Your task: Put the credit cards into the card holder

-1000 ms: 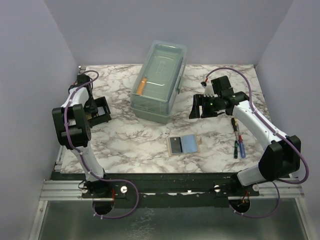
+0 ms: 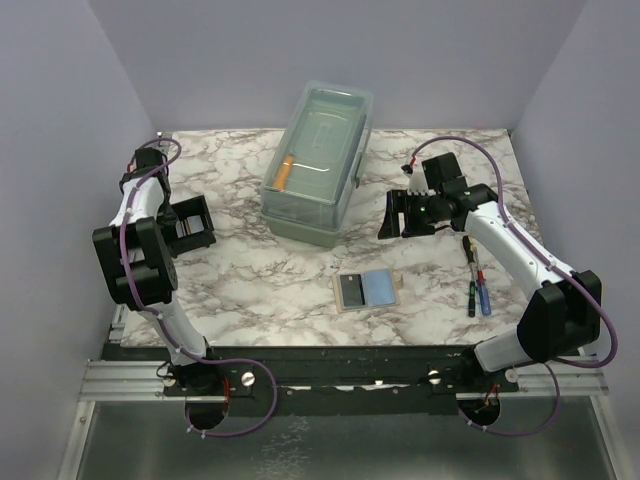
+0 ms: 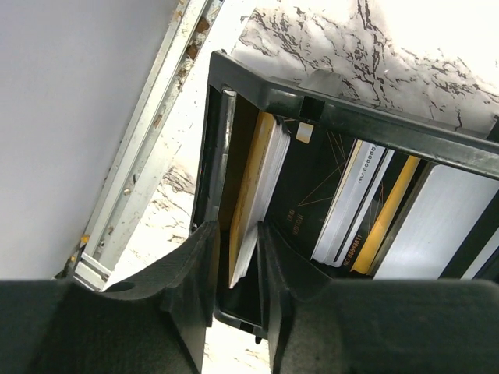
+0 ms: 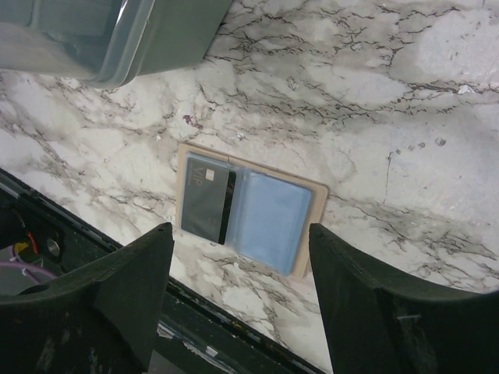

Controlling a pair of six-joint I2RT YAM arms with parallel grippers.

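My left gripper is down inside a black box (image 3: 390, 139) at the table's far left, its part-open fingers around the bottom end of an upright stack of white and yellow cards (image 3: 265, 164) by the box's left wall. More cards (image 3: 351, 195) stand in other slots to the right. My right gripper hangs open over the table, empty. Below it lies a flat tan card holder (image 4: 316, 202) with a black card (image 4: 204, 199) marked VIP and a light blue pocket (image 4: 269, 214).
A large translucent lidded bin (image 2: 315, 160) stands at the back centre. Screwdriver-like tools (image 2: 480, 290) lie at the right edge. The middle front of the marble table (image 2: 240, 290) has the card holder on it.
My left arm has shifted left across the black box over the last second. The right arm and the holder are unchanged.
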